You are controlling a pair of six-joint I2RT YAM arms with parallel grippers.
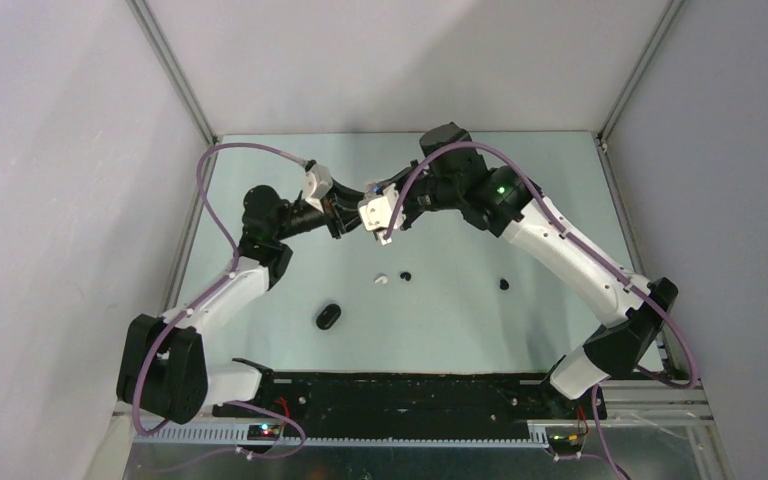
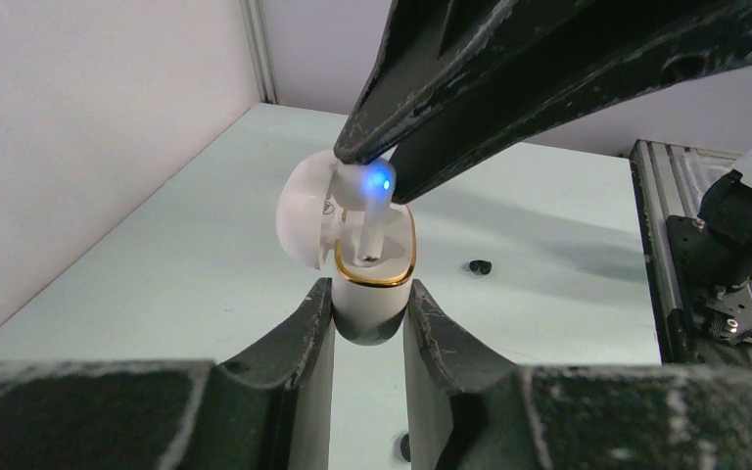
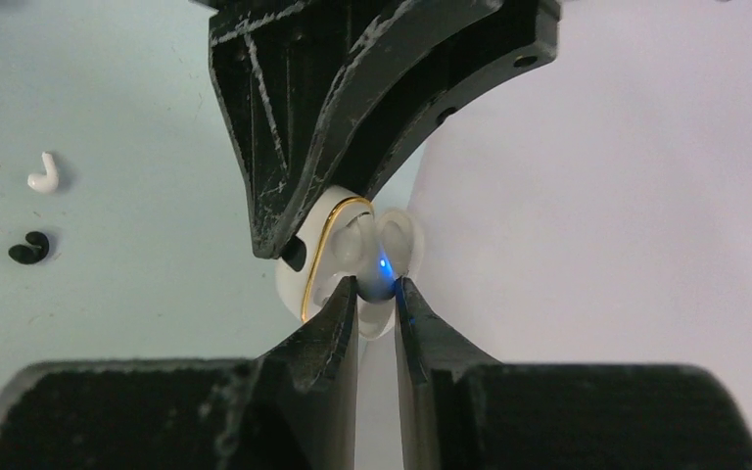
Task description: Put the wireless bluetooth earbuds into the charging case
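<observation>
My left gripper is shut on the open white, gold-rimmed charging case (image 2: 367,313), held up at the centre of the workspace. A white earbud (image 2: 357,181) with a blue light sits at the case's opening, stem downward in the left wrist view. My right gripper is shut on that earbud, whose head lies between its fingertips in the right wrist view. Whether it is fully seated cannot be told. A loose white earbud (image 1: 381,279) lies on the table below the two grippers.
Black earbuds (image 1: 406,275) and another black piece (image 1: 504,284) lie on the table (image 1: 430,330). A black case (image 1: 328,316) is at front left. The front middle is otherwise clear; walls border the sides and back.
</observation>
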